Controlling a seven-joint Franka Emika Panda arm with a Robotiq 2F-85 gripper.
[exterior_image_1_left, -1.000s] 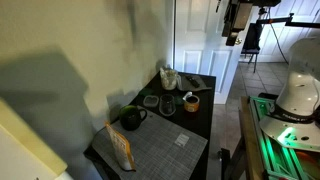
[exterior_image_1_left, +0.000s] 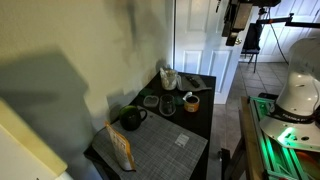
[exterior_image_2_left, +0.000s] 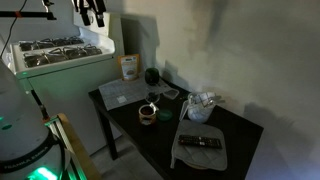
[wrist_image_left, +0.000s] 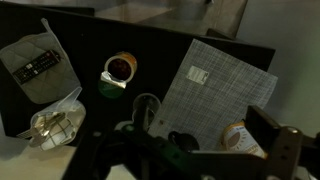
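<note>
My gripper (exterior_image_1_left: 234, 40) hangs high over the near right side of the black table, well apart from everything on it. The wrist view looks down past its spread, open fingers, with nothing seen between them. Below stands an orange-brown mug (wrist_image_left: 121, 67) with a light spoon-like thing at its rim. Beside it lie a green disc (wrist_image_left: 110, 91) and a clear glass (wrist_image_left: 146, 108). A grey woven mat (wrist_image_left: 215, 95) carries a small pale square (wrist_image_left: 198, 74). A black pot-like vessel (exterior_image_1_left: 132, 117) and an upright printed bag (exterior_image_1_left: 120, 148) stand at the mat's wall side.
A grey pad (exterior_image_2_left: 192, 157) bears a dark remote-like object (exterior_image_2_left: 200, 141). Next to it stands a clear container (exterior_image_2_left: 200, 107) with whitish contents. The wall closes the table's far side; a white stove (exterior_image_2_left: 75, 65) adjoins one end. Much of the mat is clear.
</note>
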